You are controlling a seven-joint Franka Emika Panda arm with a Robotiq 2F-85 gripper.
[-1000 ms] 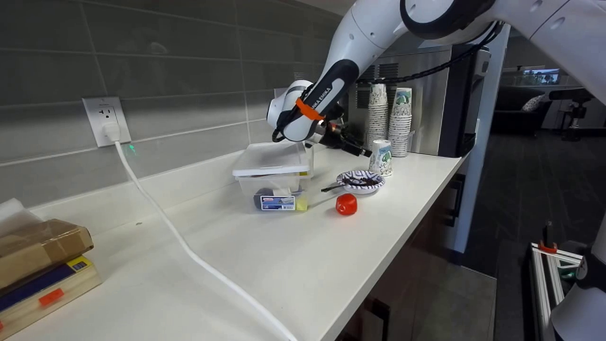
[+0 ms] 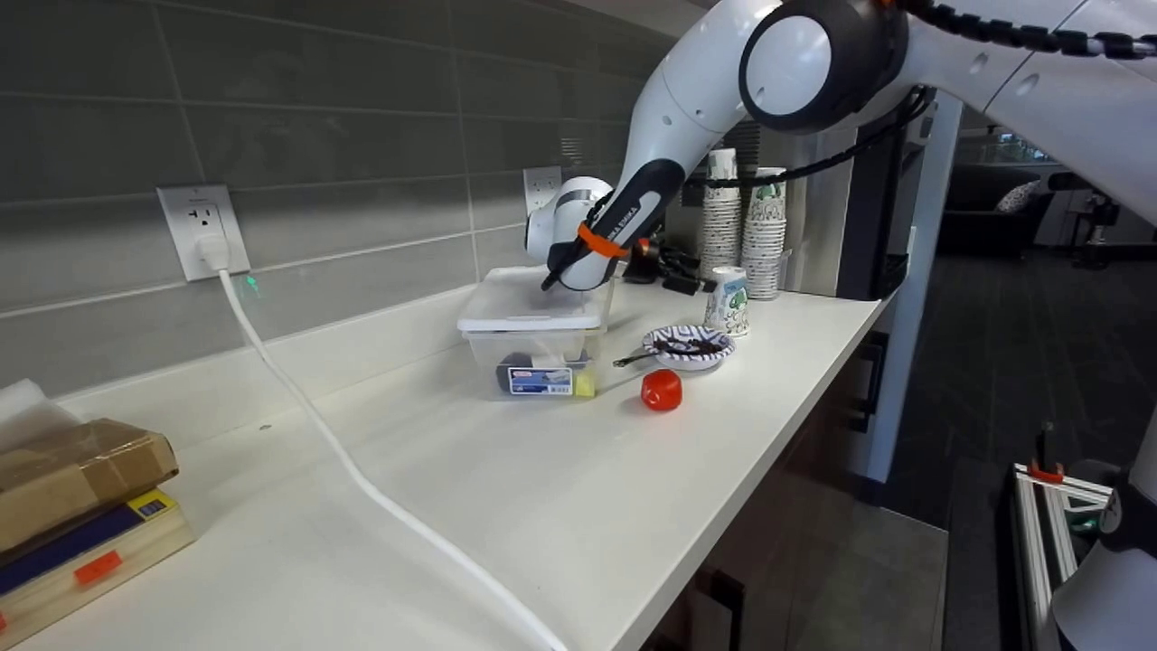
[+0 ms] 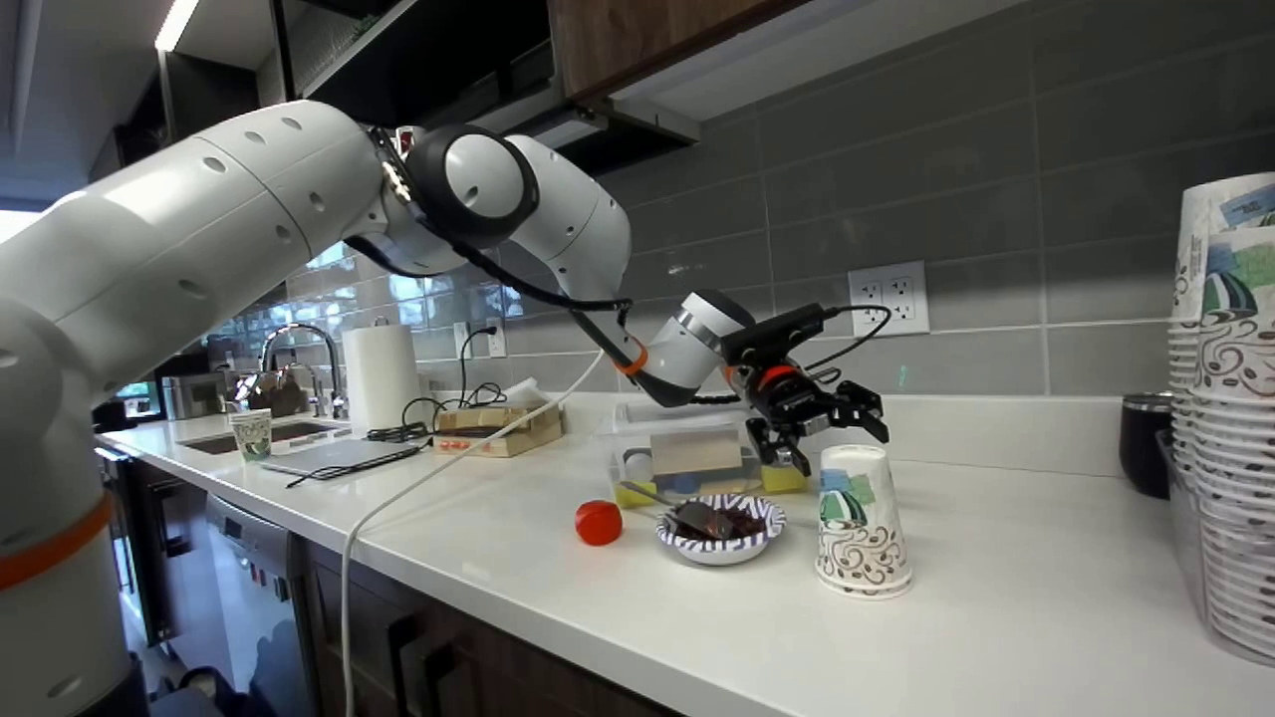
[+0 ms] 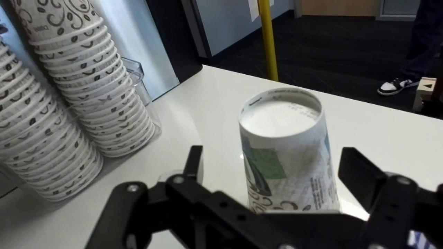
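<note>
An upside-down paper cup (image 4: 290, 170), printed with brown swirls and a green patch, stands alone on the counter. In the wrist view it appears between my two spread fingers, ahead of the open gripper, with nothing gripped. From the second exterior view, my gripper (image 3: 825, 424) hangs just behind and above the same cup (image 3: 861, 526), its fingers apart. A patterned bowl (image 3: 717, 552) holding dark contents and a spoon sits beside the cup. Closer to the counter's front edge lies a red object (image 3: 599, 522), possibly a pepper or tomato.
Tall stacks of paper cups (image 4: 99, 91) rise at the counter's far end. Under my forearm is a clear lidded plastic bin (image 2: 531, 353) against the wall. A white cable (image 2: 358, 472) crosses the counter, whose front middle (image 2: 564, 510) is clear.
My arm has shifted slightly right and lower in the first exterior view, its gripper now farther back behind the cup. The plastic bin has moved a little to the right.
</note>
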